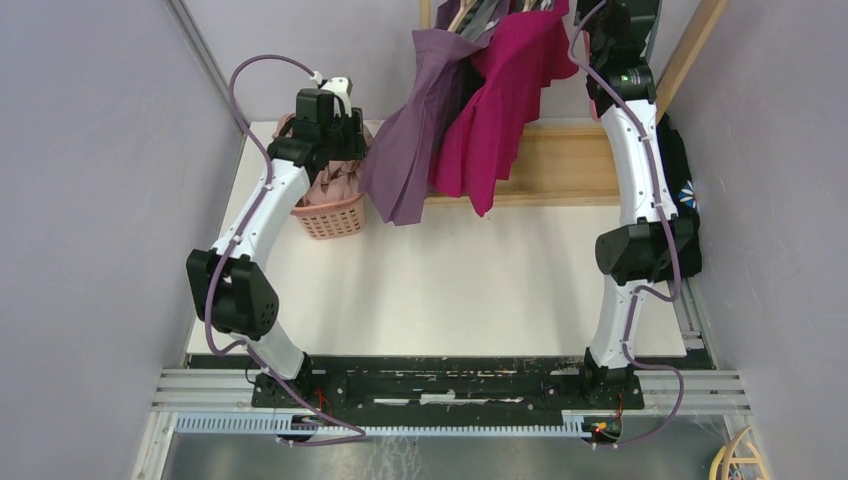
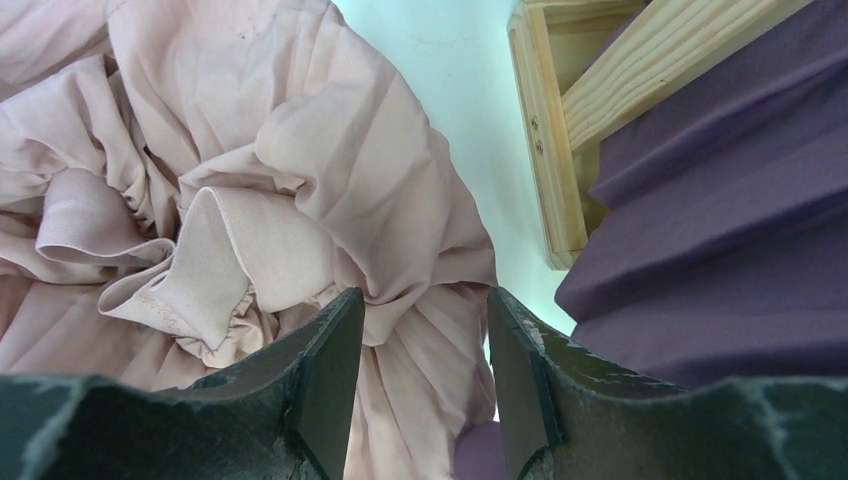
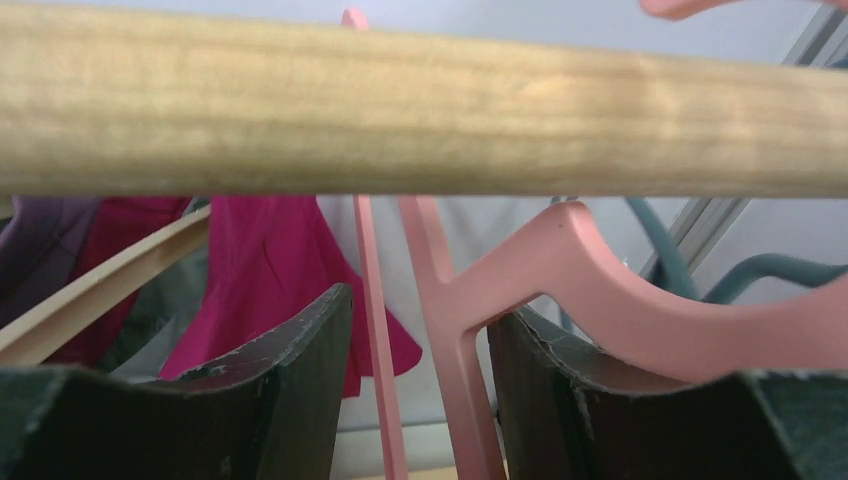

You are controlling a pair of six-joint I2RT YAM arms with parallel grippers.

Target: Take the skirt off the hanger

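A pale pink cloth [image 2: 340, 170] lies crumpled in the pink basket [image 1: 335, 220] in the top view. Just above it is my left gripper, its fingers part open and no cloth visibly pinched between them. In the right wrist view a bare pink hanger [image 3: 455, 330] is by the wooden rod, with no garment visible on it. My right gripper is open around the hanger's pink bars, which pass between its fingers in this view; contact cannot be told. From above, the right fingertips are out of sight.
A purple skirt [image 1: 410, 140] and a magenta skirt [image 1: 490, 120] hang between the arms. The wooden rod [image 3: 420, 110] crosses close to the right gripper. Grey-blue hangers [image 3: 775, 268] are to the right. Bare white table [image 1: 460, 290] lies in front.
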